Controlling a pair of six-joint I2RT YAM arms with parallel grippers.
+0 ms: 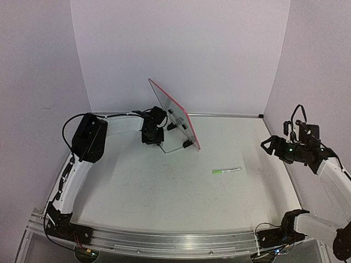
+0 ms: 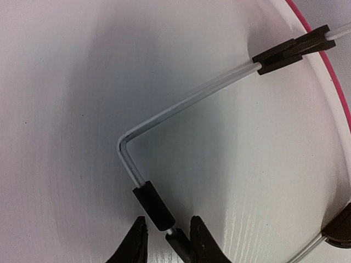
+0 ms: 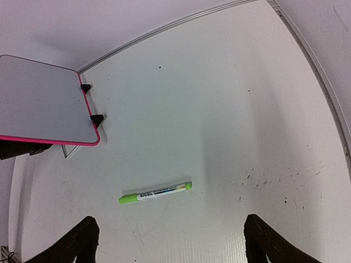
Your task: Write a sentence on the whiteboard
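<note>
The whiteboard (image 1: 174, 112), red-edged, leans near the back wall on its wire stand (image 1: 174, 150), writing face to the right. At the stand's left side is my left gripper (image 1: 156, 141). In the left wrist view, my left gripper has its fingers apart around a black sleeve (image 2: 178, 244) on the bent wire; whether they press on it cannot be told. A white marker (image 1: 227, 170) with a green cap lies on the table, clear of both arms. My right gripper is wide open and empty, off to the marker's right.
Black clips (image 3: 97, 119) join the board to its stand. Walls close the table at the back and sides, and a metal rail (image 1: 175, 238) runs along the front. The table's middle and front are bare except for the marker.
</note>
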